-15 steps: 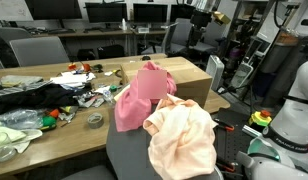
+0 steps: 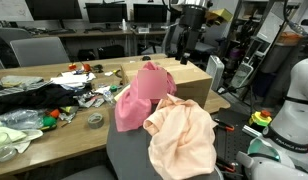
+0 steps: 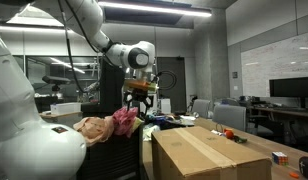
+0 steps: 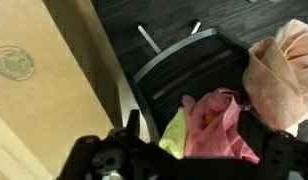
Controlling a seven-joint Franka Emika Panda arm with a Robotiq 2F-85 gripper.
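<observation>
My gripper (image 2: 183, 56) hangs in the air above the cloths and the cardboard box. In the wrist view its dark fingers (image 4: 133, 126) stand wide apart, so the gripper is open. A pink cloth (image 4: 222, 118) lies below, partly in the gap between the fingers, and nothing is gripped. Beside it is a peach cloth (image 4: 280, 84), which drapes over the front in exterior view 1. A small yellow-green cloth (image 4: 174, 134) shows next to the pink one. All rest on a black mesh chair (image 4: 209, 68).
One side of the chair is taken by a large cardboard box (image 3: 199, 151). The wooden table (image 2: 54, 143) carries cables, tools, a tape roll (image 2: 95, 120) and clear plastic bags (image 2: 22, 119). Monitors stand farther back.
My gripper has moved sideways, slightly left in exterior view 1, nearer the cloths and box. The cloths, box and table items look unmoved.
</observation>
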